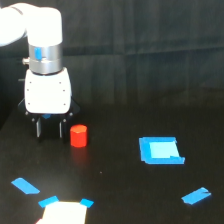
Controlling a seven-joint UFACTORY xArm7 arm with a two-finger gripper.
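A small red block [79,136] rests on the black table, left of centre in the camera view. My white gripper [50,129] is low over the table just left of the block. Its two dark fingers point down and stand apart, and nothing shows between them. In the picture, the block lies to the right of the right-hand finger [62,129]; whether they touch is hard to tell.
Toward the right lies a pale square [163,150] bordered with blue tape [157,139]. Single strips of blue tape [25,186] mark the front left and front right. A pale object [64,213] is cut off by the bottom edge. The table's middle is clear.
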